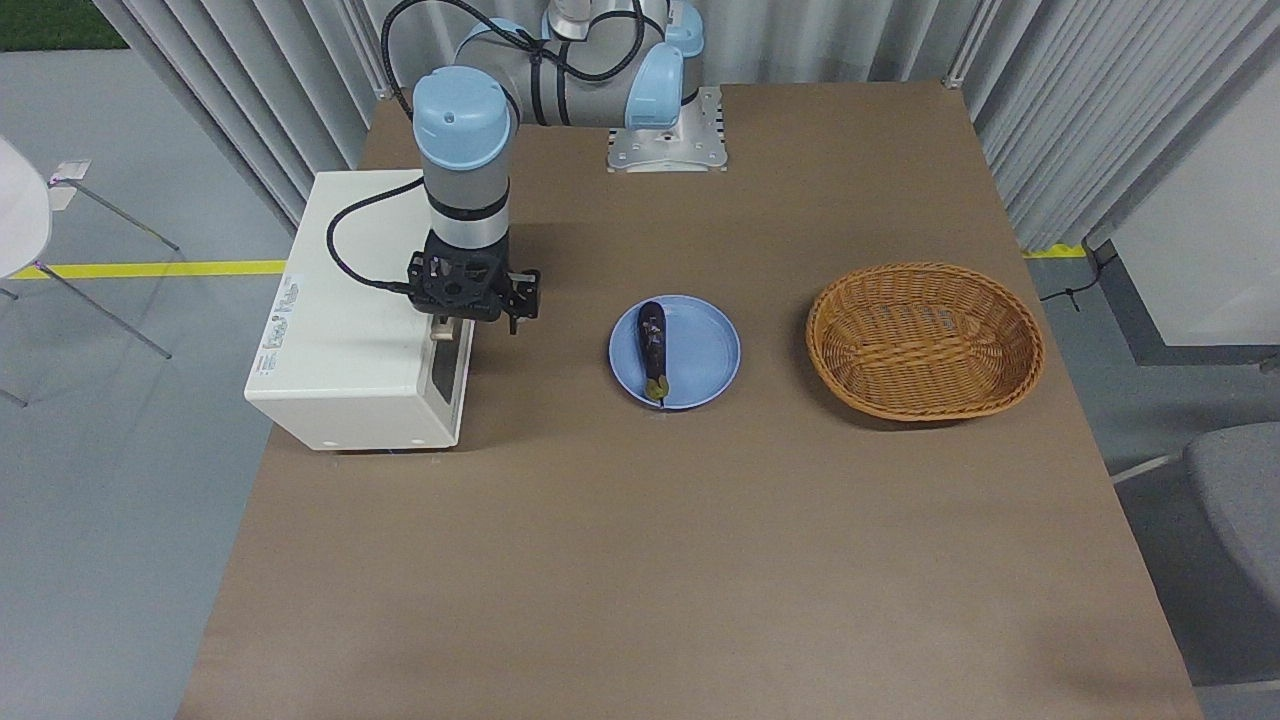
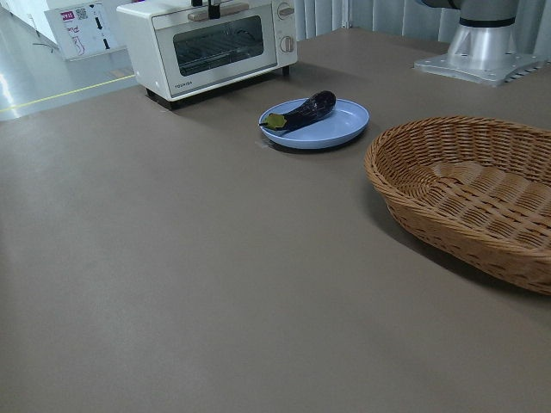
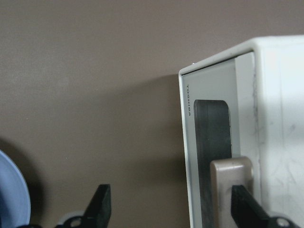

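The white toaster oven (image 1: 338, 336) stands on the table's left side, its door shut, with a pale handle (image 3: 227, 190) along it. My gripper is open at the oven's handle, its two fingers apart, one over the handle and the other over bare table. A dark eggplant (image 1: 651, 348) lies on a blue plate (image 1: 698, 348) to the gripper's right in the front view.
A wicker basket (image 1: 924, 342) sits on the table (image 1: 720, 552) right of the plate. The near half of the table is clear. The arm's metal base (image 1: 666, 150) is at the back.
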